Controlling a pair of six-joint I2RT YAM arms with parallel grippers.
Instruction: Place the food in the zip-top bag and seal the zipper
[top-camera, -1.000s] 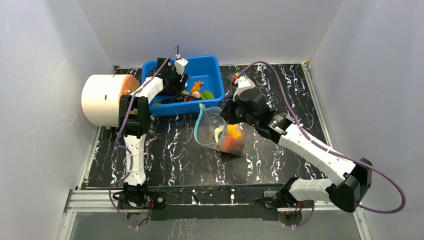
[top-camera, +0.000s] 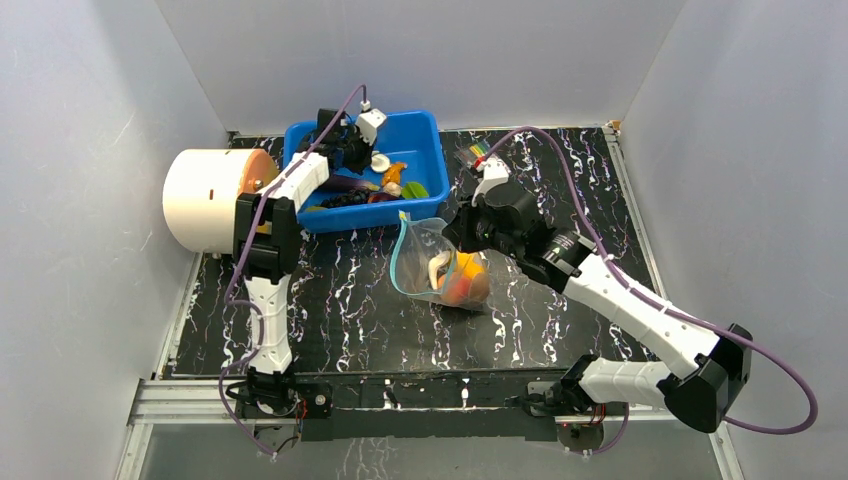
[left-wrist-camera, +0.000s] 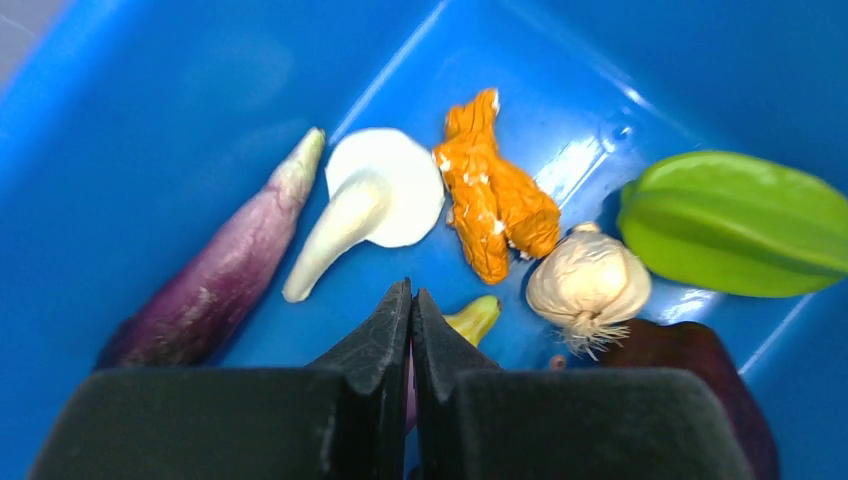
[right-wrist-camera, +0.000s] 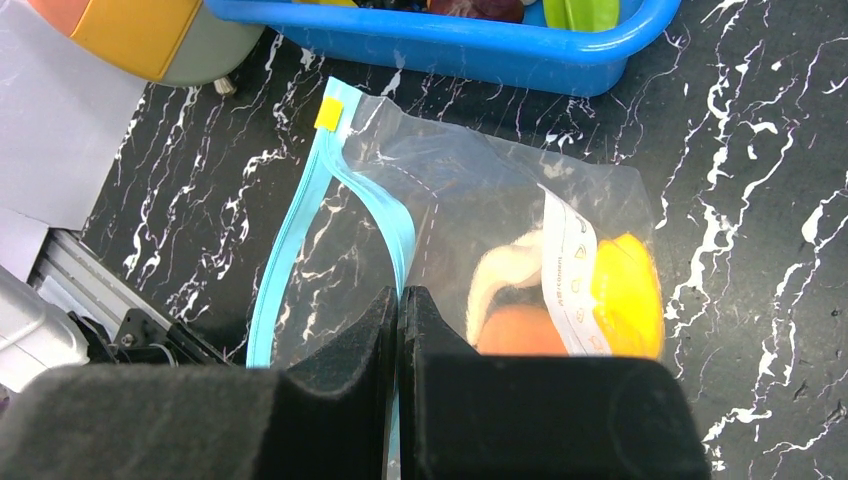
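Over the blue bin (top-camera: 430, 160), my left gripper is shut with nothing between its fingertips. Ahead of it lie a white mushroom (left-wrist-camera: 395, 190) and, to the left, a purple eggplant (left-wrist-camera: 225, 265). A second eggplant (left-wrist-camera: 478, 318) is mostly hidden beneath the fingers. My right gripper is shut on the blue-edged rim of the clear zip bag (right-wrist-camera: 480, 165), whose mouth gapes. Inside the bag are a yellow pepper (right-wrist-camera: 630, 295), an orange-red item (right-wrist-camera: 520, 330) and a pale curved item (right-wrist-camera: 500, 275). The yellow slider (right-wrist-camera: 328, 113) sits at the zip's far end.
The bin also holds an orange crinkled piece (left-wrist-camera: 490, 190), a garlic bulb (left-wrist-camera: 590, 280), a green star fruit (left-wrist-camera: 735, 222) and a dark red item (left-wrist-camera: 700, 365). A large white cylinder (top-camera: 200, 200) stands left of the bin. Bare marbled table (top-camera: 340, 330) lies left of the bag.
The left gripper was open above the mushroom and eggplant; now it is shut and higher, with both still in the bin. The right gripper has shifted slightly, still on the bag rim.
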